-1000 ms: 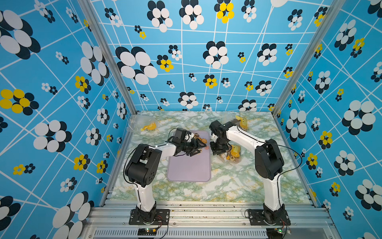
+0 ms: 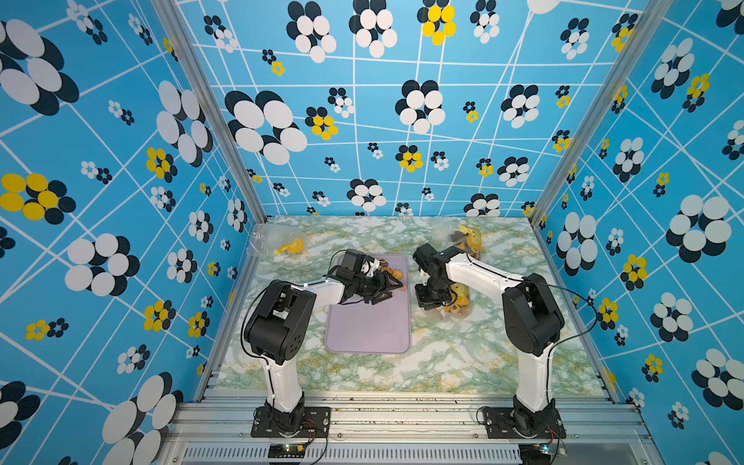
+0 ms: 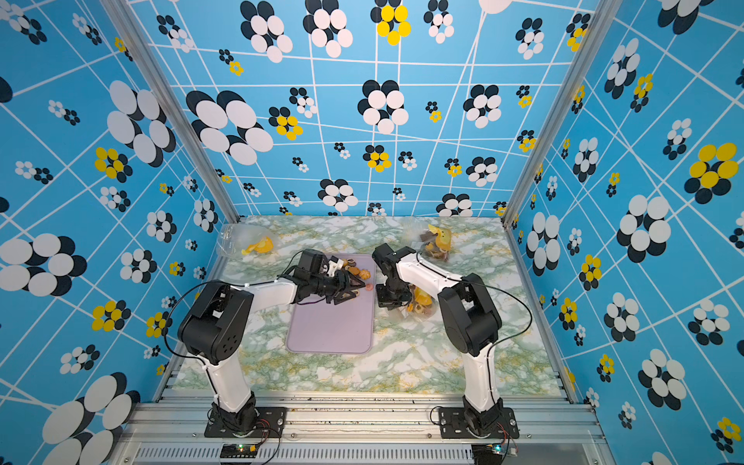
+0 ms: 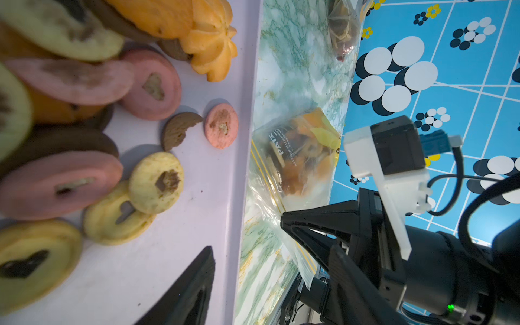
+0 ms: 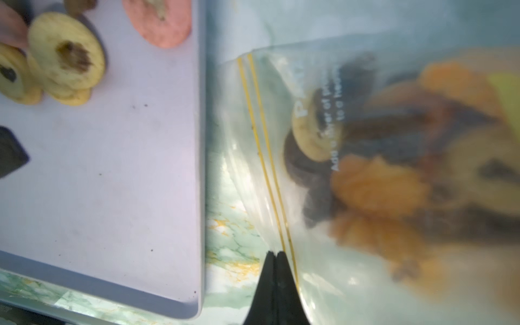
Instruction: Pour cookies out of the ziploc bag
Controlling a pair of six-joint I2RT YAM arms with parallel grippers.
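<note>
A clear ziploc bag [image 5: 373,195] with a yellow double zip line lies on the table, right of the lilac tray [image 2: 364,329]; cookies show through its film. A heap of loose cookies [image 4: 70,146] covers the tray's far part. My left gripper hovers over the tray's right side, its fingers [image 4: 192,287] apart and empty. Over the bag's zip end is my right gripper, shut, fingertips at the yellow lines. Whether any film is pinched there, I cannot tell. In the top left view the right arm partly covers the bag.
Another bag with a yellow patch [image 2: 470,236] lies at the back right. A clear bag [image 2: 267,238] with a yellow [image 2: 291,245] patch lies at the back left. The tray's near half is clear, as is the table's front right.
My right gripper has shifted a little to the right and toward the front, over the bag. The left arm looks unmoved.
</note>
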